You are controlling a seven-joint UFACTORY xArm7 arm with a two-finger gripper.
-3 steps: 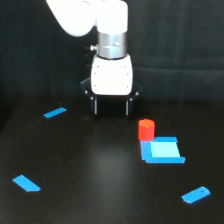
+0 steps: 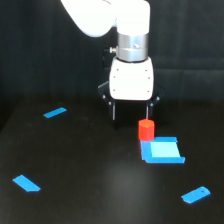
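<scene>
A small red block [image 2: 146,130] sits on the dark table, by the upper left corner of a pale square [image 2: 165,150] edged with blue tape. My gripper [image 2: 131,114] points down, its dark fingers spread apart. One finger appears close above or behind the block's top; the view does not show whether they touch. Nothing can be seen between the fingers.
Strips of blue tape lie at the back left [image 2: 55,113], the front left [image 2: 26,184] and the front right [image 2: 196,195]. The dark table [image 2: 95,165] is otherwise bare in the middle and at the front. Behind the arm hangs a dark backdrop.
My arm has moved to the right and slightly lower in the picture, closer to the red block. The block and the taped square have stayed where they were.
</scene>
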